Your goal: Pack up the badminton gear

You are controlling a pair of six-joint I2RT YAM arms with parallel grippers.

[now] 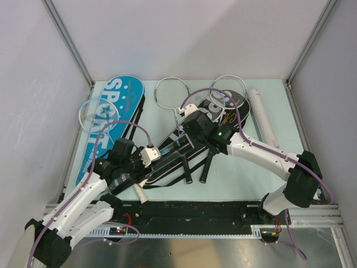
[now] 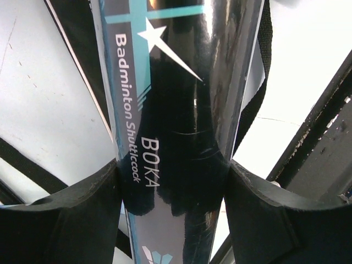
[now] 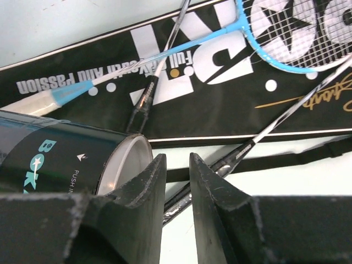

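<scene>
A dark shuttlecock tube (image 2: 170, 110) marked "Badminton Shuttlecock BOKA" is clamped between the fingers of my left gripper, which is shut around its body. In the right wrist view the tube's (image 3: 71, 159) pale-rimmed end points toward my right gripper. That gripper is open with a narrow gap and nothing between its fingers, just beside the tube's end. A black racket bag (image 1: 241, 118) lies flat beneath, with a light-blue racket (image 3: 219, 34) across it. Other rackets (image 1: 172, 92) lie around, two dark handles (image 1: 206, 167) pointing frontward. My arms hide part of the bag.
A blue bag (image 1: 120, 92) lies at the left with another blue-rimmed racket (image 1: 92, 114) over it. One white tube (image 1: 263, 120) rests at the right. The table (image 1: 240, 181) is bare at the front right.
</scene>
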